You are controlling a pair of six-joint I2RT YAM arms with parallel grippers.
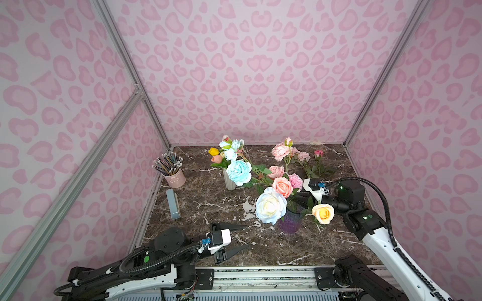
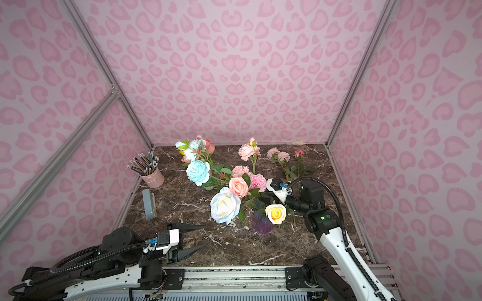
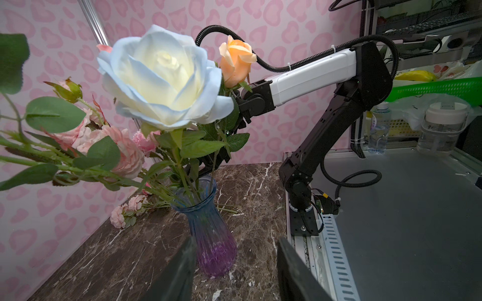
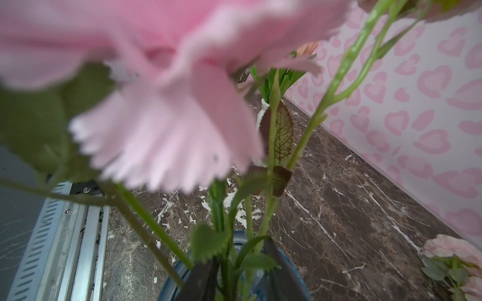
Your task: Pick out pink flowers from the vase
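A blue-purple glass vase (image 3: 213, 245) holds white, cyan, yellow and pink flowers, including a pink carnation (image 1: 295, 181) and a peach-pink rose (image 2: 239, 186). My right gripper reaches among the stems at the vase's mouth, its fingers apart around several green stems, just below the pink carnation, which fills the upper part of the right wrist view. My left gripper stands open low at the front left, pointing toward the vase, nothing between its fingers.
Loose pink flowers (image 2: 283, 156) lie at the back right. A second vase (image 1: 230, 183) with flowers stands behind. A pencil cup (image 1: 175, 178) and a grey-blue case (image 1: 172, 204) sit at the left. The front middle of the marble table is mostly clear.
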